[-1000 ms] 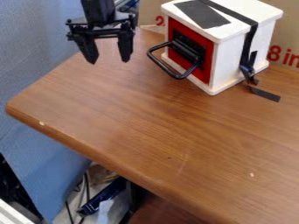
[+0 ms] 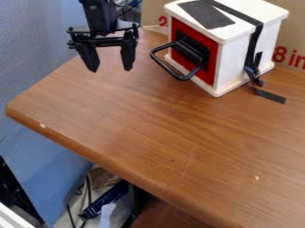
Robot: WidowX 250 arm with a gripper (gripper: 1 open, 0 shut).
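A white box (image 2: 234, 64) with a red front panel (image 2: 201, 74) stands at the back right of the wooden table. A black bar handle (image 2: 165, 64) sticks out from that panel, and black straps run over the top and side. My black gripper (image 2: 110, 59) hangs open over the back left of the table, to the left of the handle and apart from it, with nothing between its fingers.
The table's (image 2: 161, 151) middle and front are bare. Its left edge drops toward a blue partition (image 2: 36, 80) and clutter below. A cardboard box (image 2: 288, 49) stands behind the white box.
My gripper has shifted slightly downward in the view over the last second. The box and its handle look unchanged.
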